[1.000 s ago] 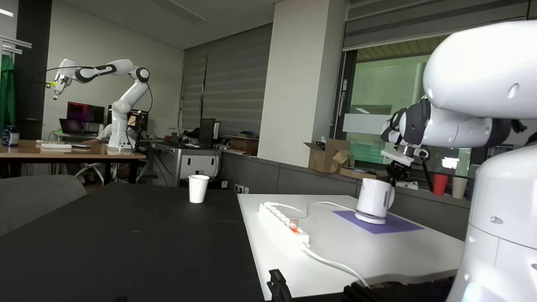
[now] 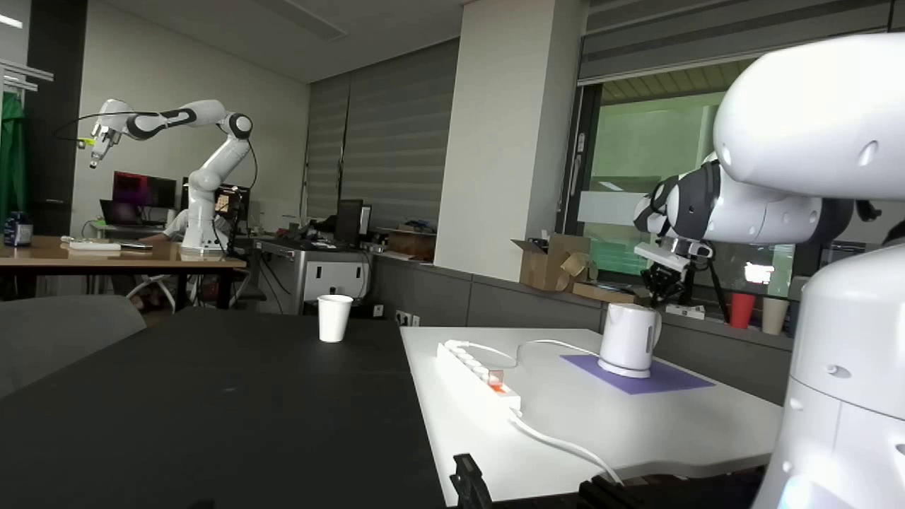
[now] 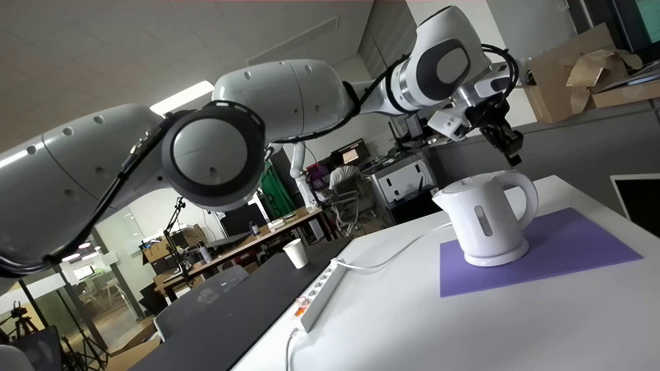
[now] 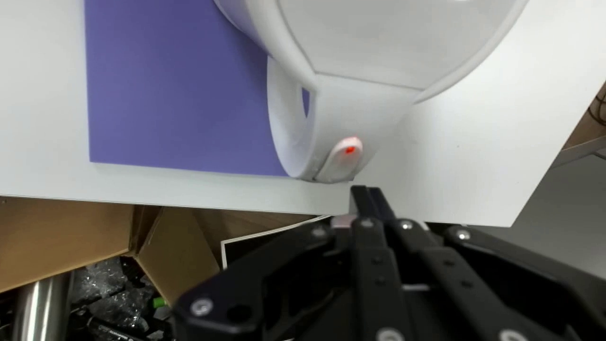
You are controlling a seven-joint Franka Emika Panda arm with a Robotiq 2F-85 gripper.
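Observation:
A white electric kettle (image 3: 485, 213) stands upright on its base, its spout toward the left in exterior view 2. Under it lies a purple sheet (image 3: 575, 250). The kettle's handle (image 4: 341, 116) faces my gripper in the wrist view, and a small switch (image 4: 343, 159) on it shows a red mark. The gripper is shut with nothing between its fingers. In exterior view 2 its tips are above and just behind the handle, clear of it. The kettle's spout is out of frame in the wrist view.
A power strip (image 2: 479, 373) lies along the white table (image 2: 560, 416), its cord running toward the kettle. A paper cup (image 2: 334, 318) stands on the black table (image 2: 212, 399). Cardboard boxes (image 2: 551, 263) sit on the ledge behind.
A second ago the kettle leaned toward the gripper, raised at one side of its base. Now it sits level. The gripper has moved slightly left and up in exterior view 1.

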